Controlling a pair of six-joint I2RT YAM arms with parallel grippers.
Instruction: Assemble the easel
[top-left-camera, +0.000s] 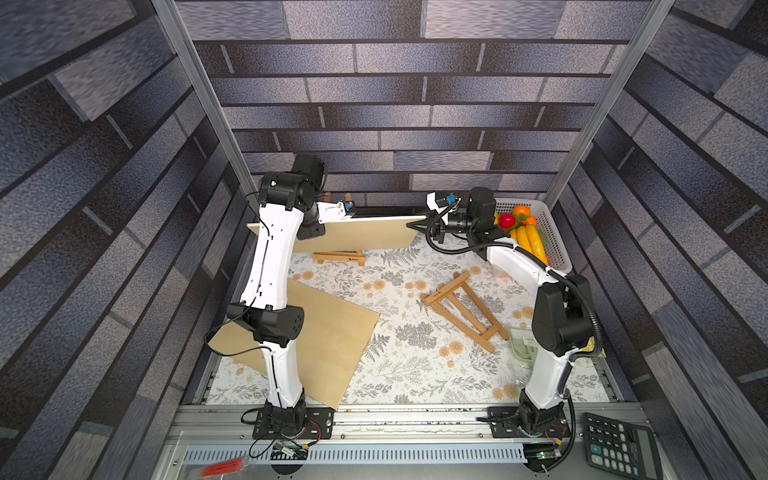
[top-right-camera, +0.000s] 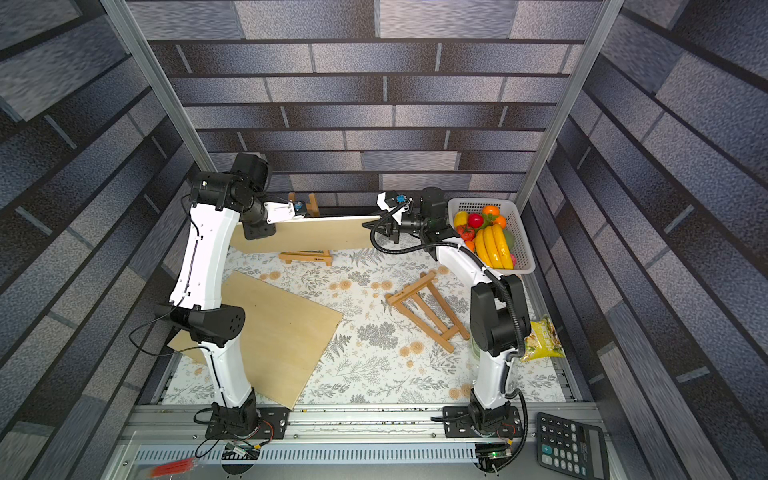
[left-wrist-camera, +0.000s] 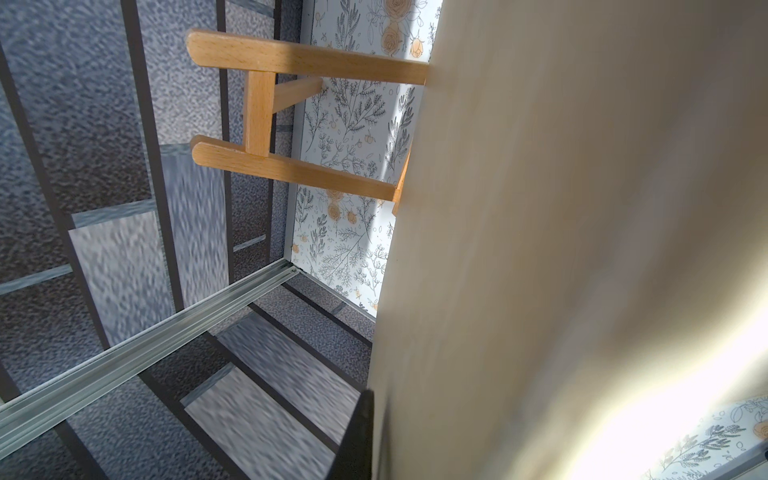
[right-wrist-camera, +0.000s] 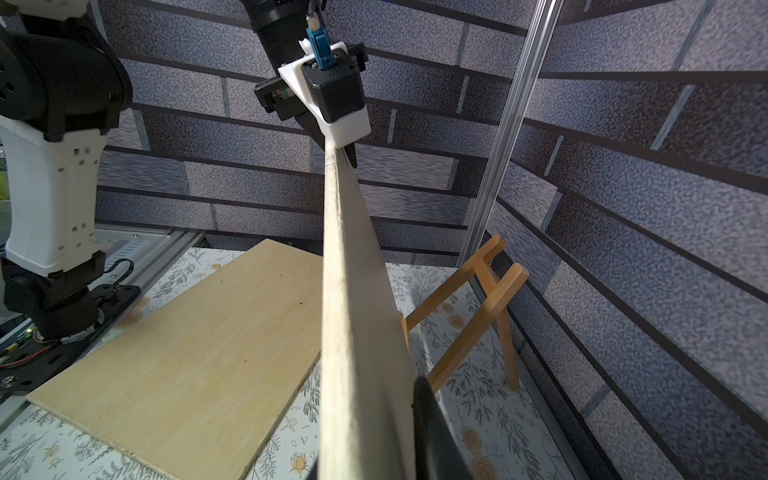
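A thin pale wooden board is held up on edge above the back of the table, spanning both arms. My left gripper is shut on its top edge, left of the middle. At its right end my right gripper is shut on the edge, one dark fingertip showing beside the wood. Behind and below the board stands a wooden easel frame, apart from it; the board hides much of the easel. A second wooden easel frame lies on the table at centre right. Another flat board rests at the front left.
The basket of fruit sits at the back right, just beyond my right arm. A green container and a yellow packet are on the right side. Free tablecloth shows in the middle front.
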